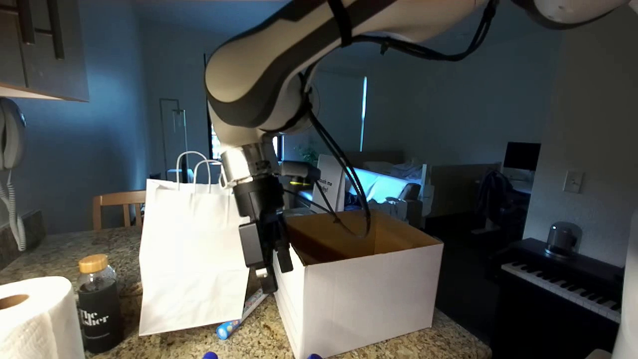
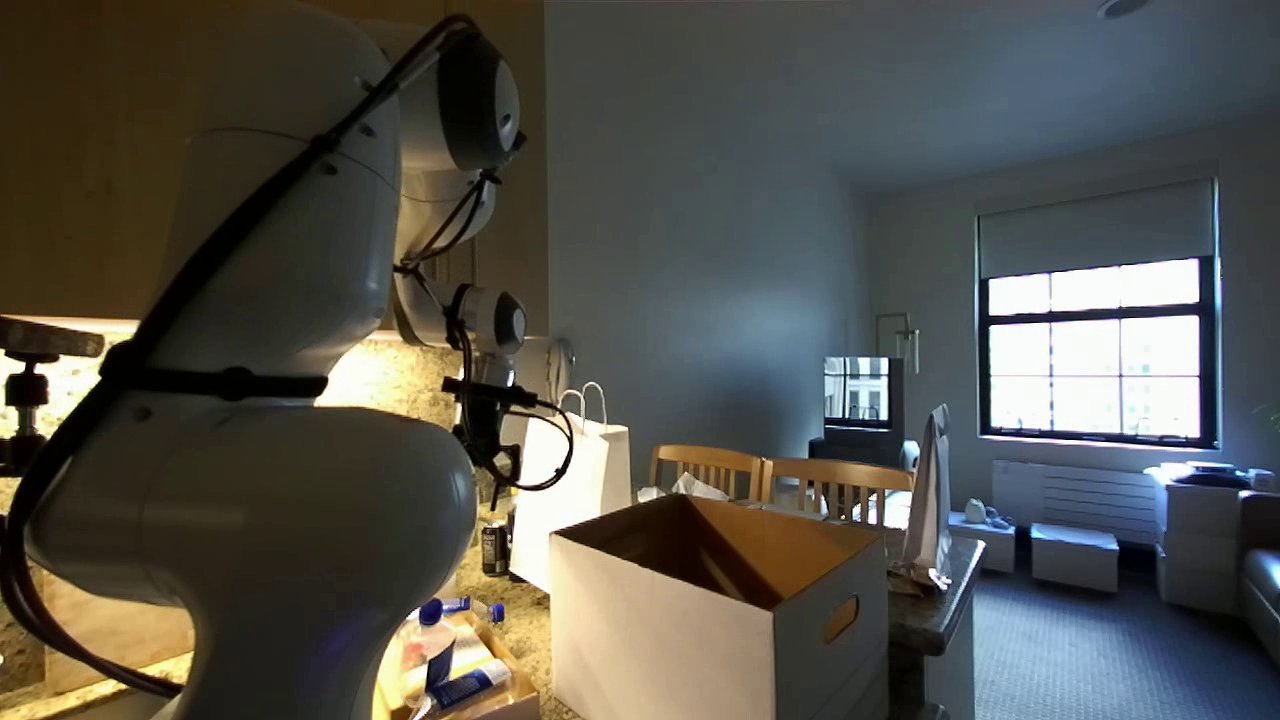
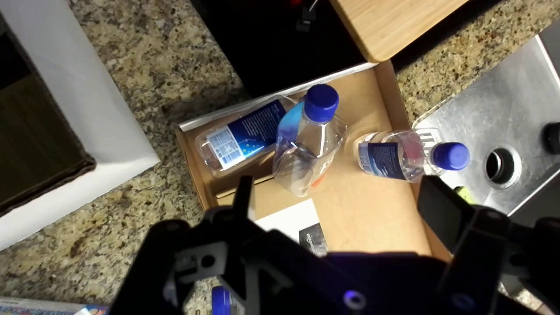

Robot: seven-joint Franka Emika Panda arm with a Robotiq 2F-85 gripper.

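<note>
My gripper (image 1: pixel 278 276) points down, open and empty, between the white paper bag (image 1: pixel 194 257) and the open white box (image 1: pixel 365 305). In the wrist view its fingers (image 3: pixel 242 197) stand wide apart over a shallow cardboard tray (image 3: pixel 378 210). One clear bottle (image 3: pixel 309 149) with a blue cap is in the tray, its cap toward the camera. To the left a bottle with a dark blue label (image 3: pixel 257 131) lies along the tray wall. At the right another blue-capped bottle (image 3: pixel 386 157) lies with its cap over the tray's edge. Nothing shows between the fingers.
A metal sink (image 3: pixel 525 105) lies right of the tray, and a wooden board (image 3: pixel 393 21) is above it in the wrist view. A blue-ended tube (image 1: pixel 242 314) rests between bag and box. A dark bottle (image 1: pixel 98 305) and paper towel roll (image 1: pixel 42 323) stand left.
</note>
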